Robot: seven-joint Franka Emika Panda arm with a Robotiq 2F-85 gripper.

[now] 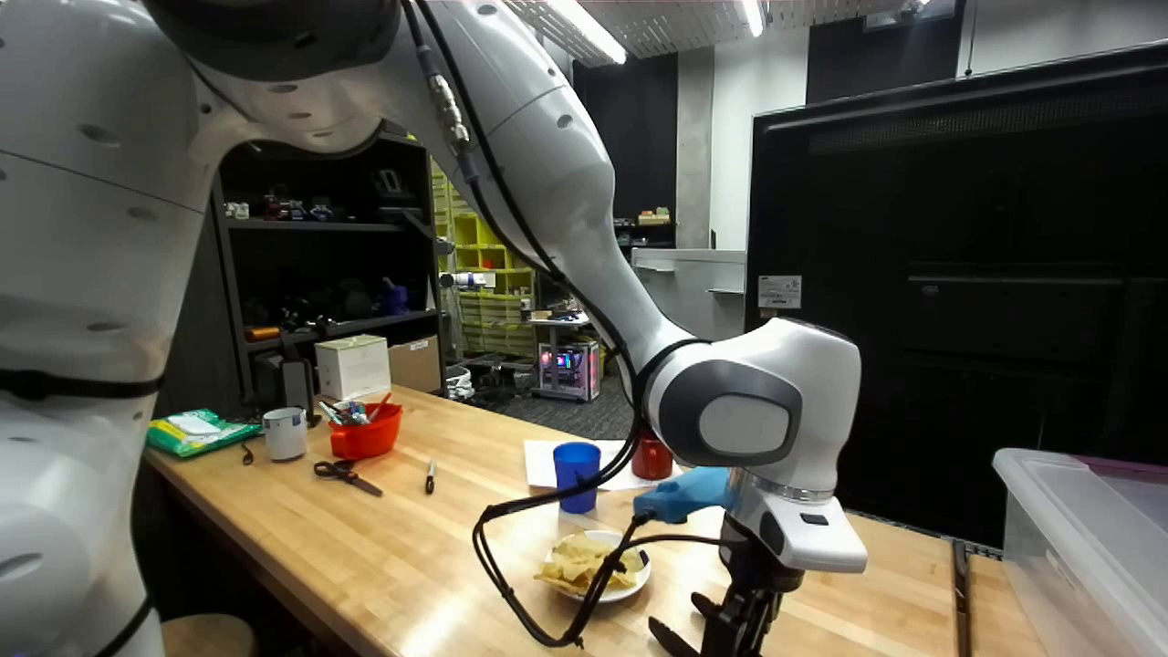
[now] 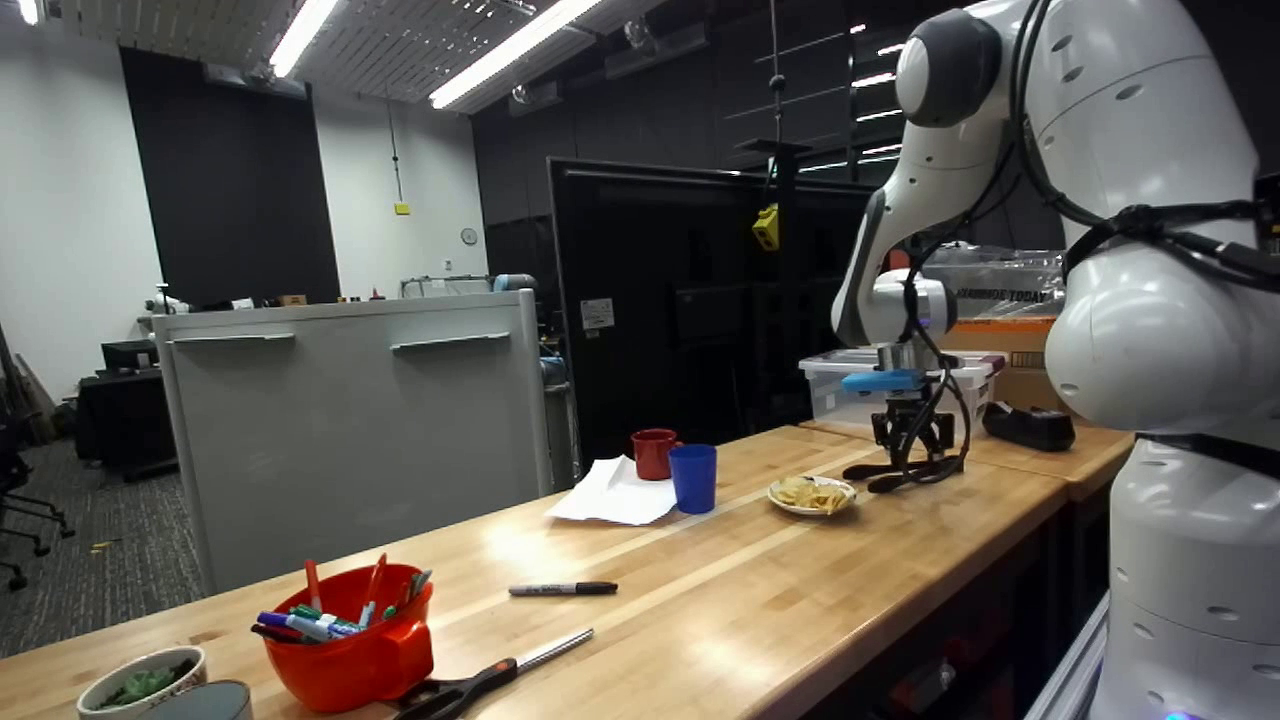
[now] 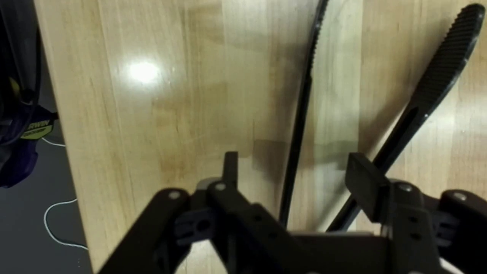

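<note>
Pointing down close over the table's right part, my gripper (image 2: 918, 456) is beside the plate of chips (image 2: 811, 494). In the wrist view the gripper stands open, its fingers (image 3: 230, 169) well apart. Black tongs with ribbed tips (image 3: 449, 59) extend between and past the fingers, one arm near the middle and the other passing under the right finger. A gap shows between the left finger and the tongs. Their near ends are hidden by the gripper. In exterior view 1 the tongs' tips (image 1: 670, 637) point toward the chips (image 1: 586, 560).
A blue cup (image 2: 693, 478) and a red mug (image 2: 655, 454) stand beyond the plate, near white paper (image 2: 614, 494). A red container of pens (image 2: 348, 648), scissors (image 2: 480, 682) and a marker (image 2: 564, 588) lie farther off. A clear bin (image 1: 1084, 547) is at the right.
</note>
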